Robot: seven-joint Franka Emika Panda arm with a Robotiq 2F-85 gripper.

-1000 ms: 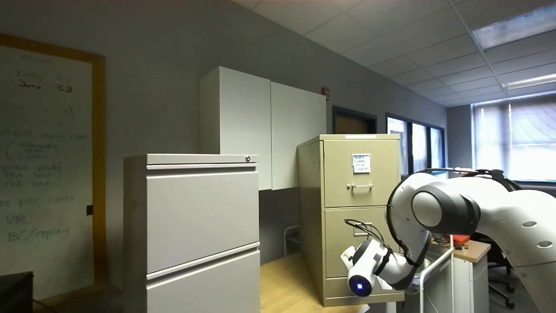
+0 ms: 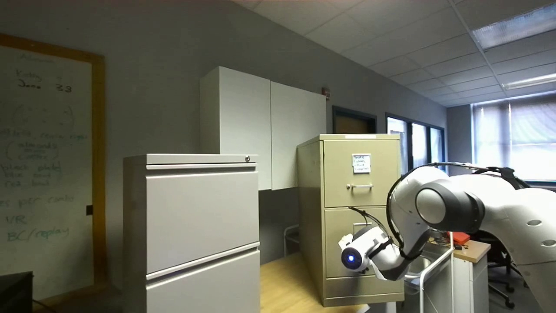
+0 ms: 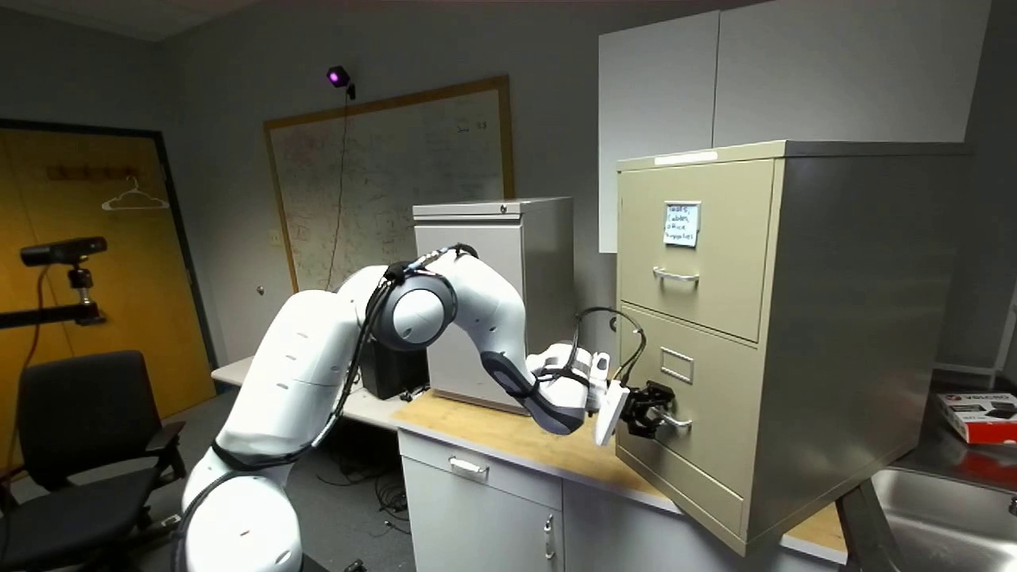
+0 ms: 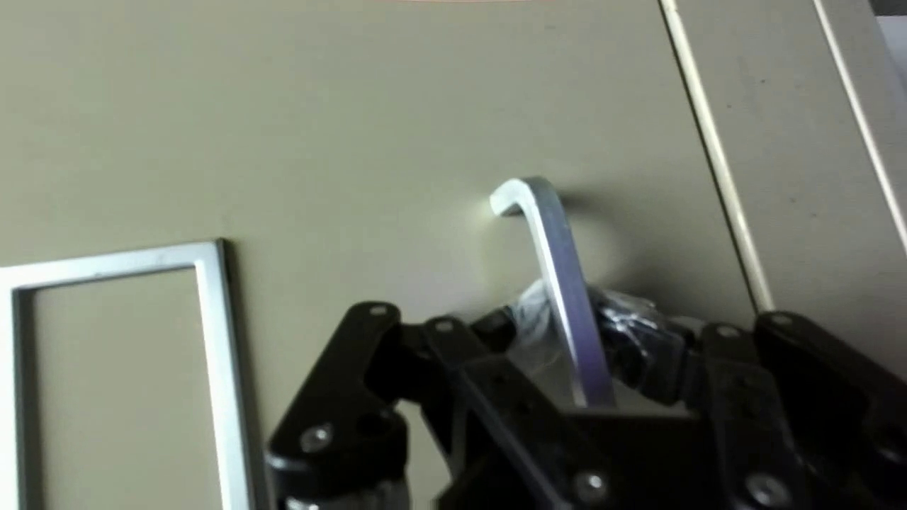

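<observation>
The tan filing cabinet (image 3: 701, 248) has two drawers, both flush with its front. A silver bar handle (image 4: 557, 255) stands out from the lower drawer (image 4: 340, 127). My gripper is shut on this handle, with one fingertip (image 4: 531, 319) on its left and the other on its right. Exterior view 2 has the black gripper (image 3: 655, 411) against the lower drawer's handle (image 3: 678, 421). From exterior view 1 the white wrist of my arm (image 2: 365, 245) hides the handle and the fingers.
Above the grip is the closed upper drawer with its own handle (image 3: 674, 276) and a paper label (image 3: 681, 224). A grey cabinet (image 2: 203, 219) stands on the wooden counter (image 2: 284, 276) to the left. A sink (image 3: 944, 515) lies right of the tan cabinet.
Over the last second my wrist has risen and shifted slightly left in exterior view 1, and its tilt has changed. The cabinet and its drawers look unmoved.
</observation>
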